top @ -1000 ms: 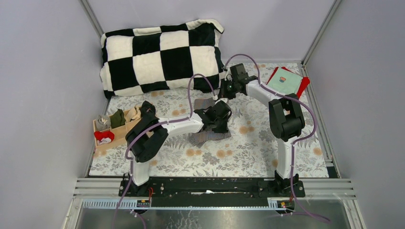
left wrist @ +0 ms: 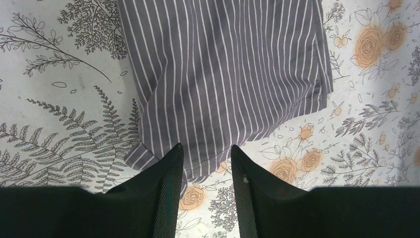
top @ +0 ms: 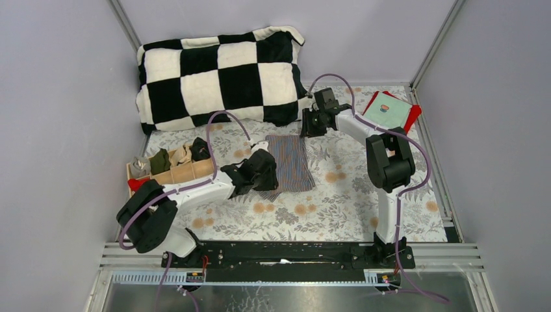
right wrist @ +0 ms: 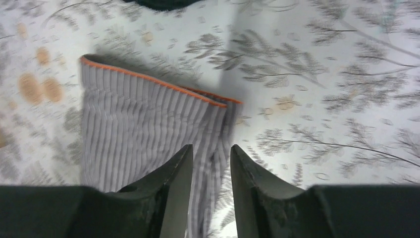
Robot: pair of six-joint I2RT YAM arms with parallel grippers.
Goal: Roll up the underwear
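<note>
Dark grey underwear with white stripes [top: 290, 162] lies folded and fairly flat in the middle of the table. Over its front left end hangs my left gripper [top: 268, 185], part open. In the left wrist view, the gripper has the cloth's creased front corner [left wrist: 153, 156] beyond its fingertips, and nothing shows gripped. My right gripper [top: 304, 135] is at the back right corner of the cloth. The right wrist view has its fingers [right wrist: 184, 166] apart above the side edge, near the orange-trimmed waistband [right wrist: 153, 82].
A wooden box [top: 185, 172] with rolled garments in compartments stands at the left. Behind lies a black and white checked cushion [top: 221, 81]. Folded green and red cloths [top: 388, 112] rest at the back right. The table's front right is clear.
My left gripper has moved left and toward the front of the cloth, uncovering more of it. The right arm has barely moved.
</note>
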